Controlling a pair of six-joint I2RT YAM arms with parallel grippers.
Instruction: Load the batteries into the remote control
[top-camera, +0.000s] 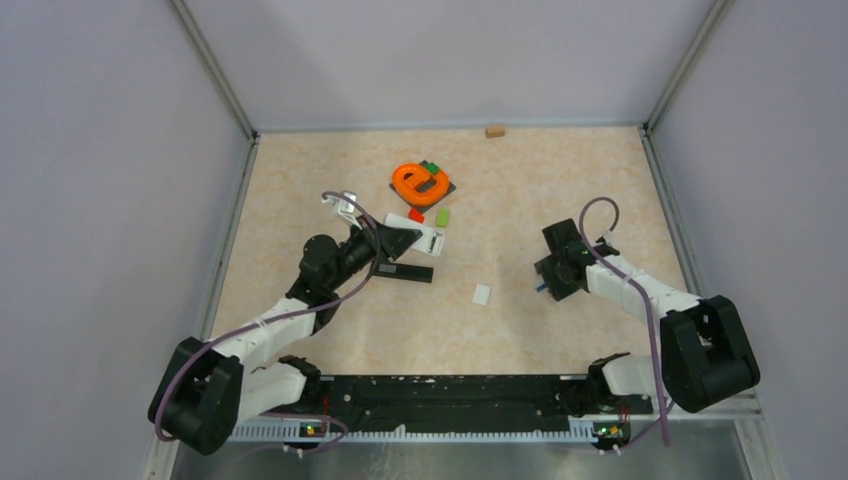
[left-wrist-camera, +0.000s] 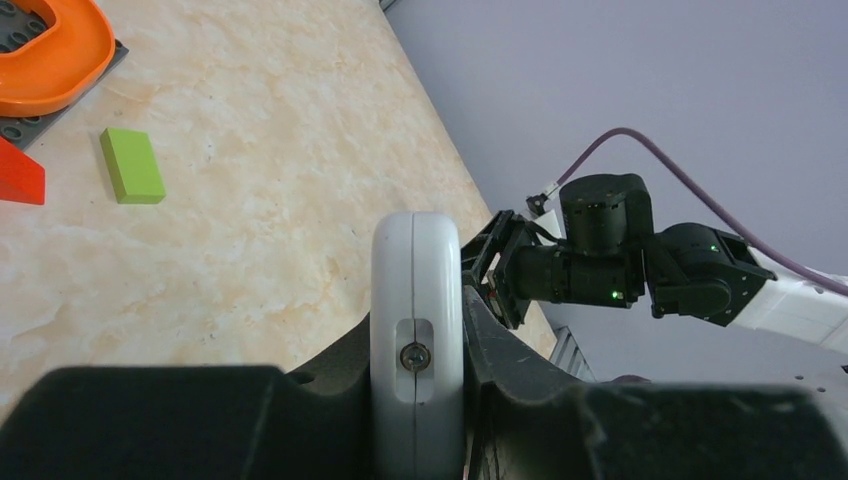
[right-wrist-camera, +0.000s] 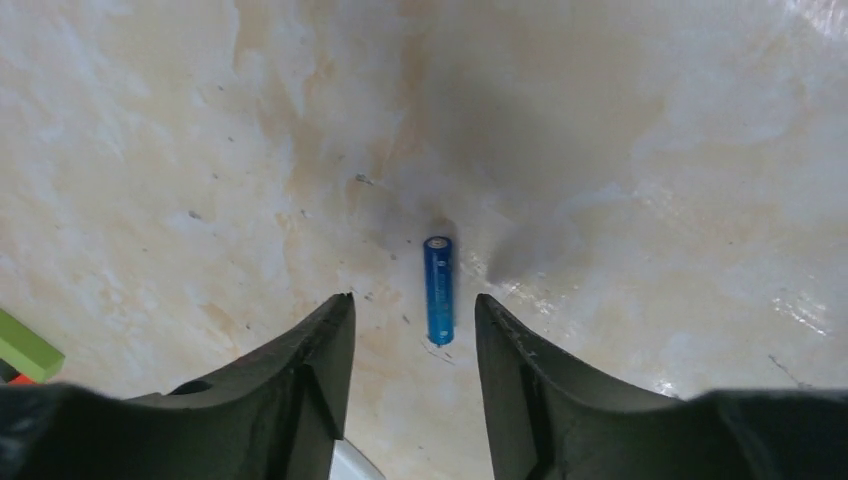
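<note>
My left gripper (top-camera: 395, 240) is shut on the white remote (top-camera: 422, 240), held above the table left of centre; its end fills the middle of the left wrist view (left-wrist-camera: 416, 300). A small blue battery (right-wrist-camera: 439, 295) lies on the table under my right gripper, which is part open, its fingertips on either side of the battery's lower half in the right wrist view, not touching it. In the top view the battery (top-camera: 541, 286) peeks out beside the right gripper.
A dark bar (top-camera: 410, 272) and a small white piece (top-camera: 481, 295) lie on the table. An orange ring (top-camera: 410, 180) on a grey plate, red and green blocks (left-wrist-camera: 133, 166) stand behind the remote, and a tan block (top-camera: 495, 131) at the back. The front middle is clear.
</note>
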